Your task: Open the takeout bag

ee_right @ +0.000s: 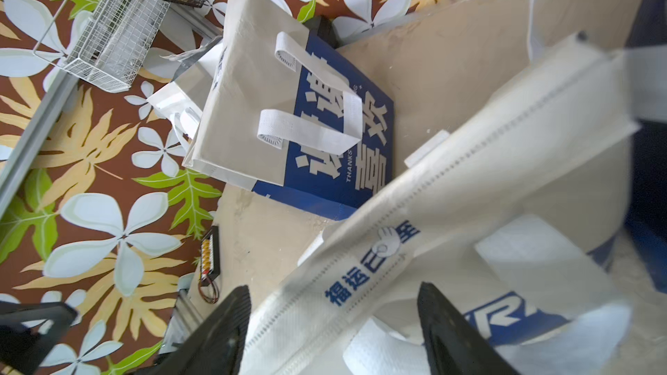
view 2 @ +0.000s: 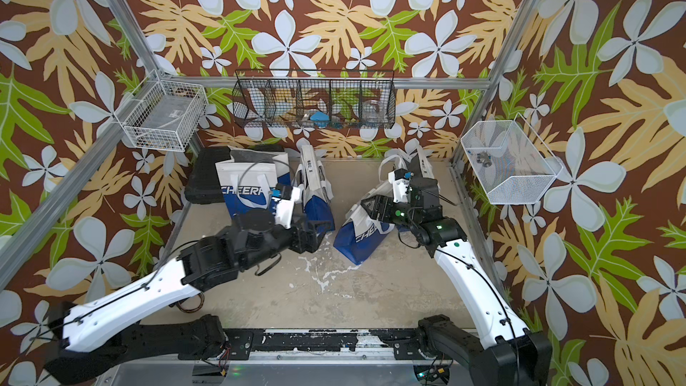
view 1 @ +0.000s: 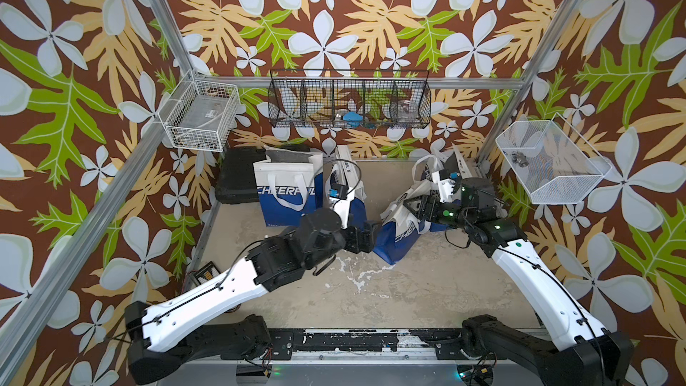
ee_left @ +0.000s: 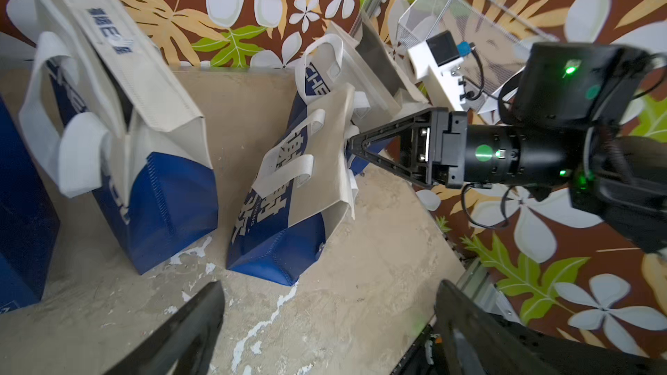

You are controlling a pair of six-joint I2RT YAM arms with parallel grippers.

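A blue-and-cream takeout bag (view 1: 389,244) leans on the table right of centre, its folded top (ee_left: 326,146) pressed flat and its white straps hanging. My right gripper is at the bag's right side, fingers apart. In the right wrist view the bag's printed top band (ee_right: 375,257) runs beneath the fingers (ee_right: 225,330), with nothing clearly gripped; contact cannot be told. My left gripper (view 1: 370,237) hangs just left of the bag in the top left view. Its fingers (ee_left: 187,330) are spread, with only bare table seen between them.
Other bags stand to the left: an upright one (view 1: 286,189) and a narrow folded one (ee_left: 132,132). Another bag (ee_left: 375,76) sits behind the right gripper. Wire baskets (view 1: 350,103) hang on the back wall. The front of the table is clear.
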